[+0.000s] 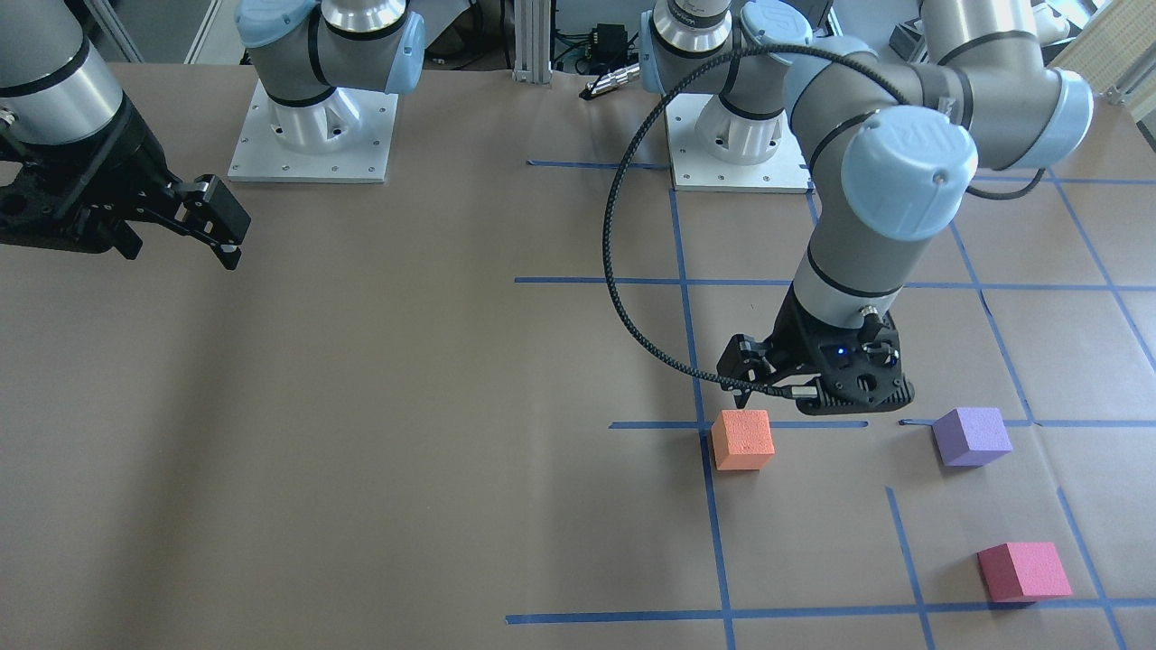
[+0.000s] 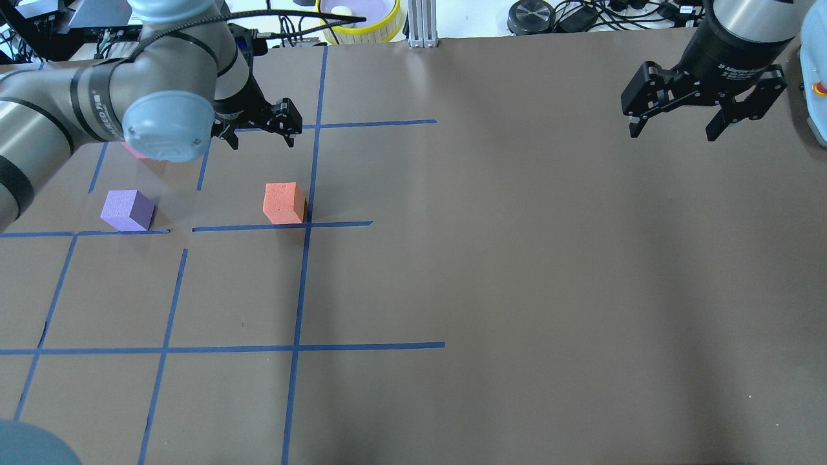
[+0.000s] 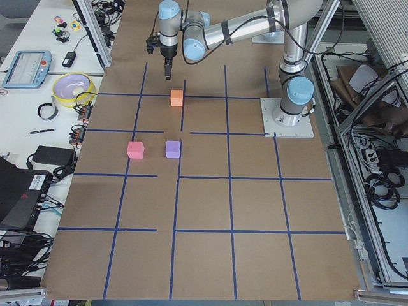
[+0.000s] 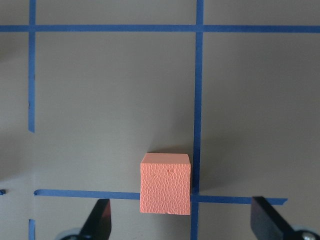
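An orange cube [image 1: 742,439] [image 3: 176,97] [image 2: 283,203] [image 4: 165,183] rests at a crossing of blue tape lines. My gripper [image 2: 261,141] hangs above the table near it, its two fingers wide apart with nothing between them; in the wrist view the cube lies just beyond and between the fingertips. A purple cube [image 1: 971,438] [image 3: 173,149] [image 2: 126,210] and a pink cube [image 1: 1022,571] [image 3: 135,150] lie apart from it; the pink one is mostly hidden by my arm in the top view.
A second black gripper [image 2: 701,97] hangs over the table on the far side. The bare table [image 2: 543,271] between is clear. A yellow tub [image 2: 358,31] and cables sit beyond the table edge.
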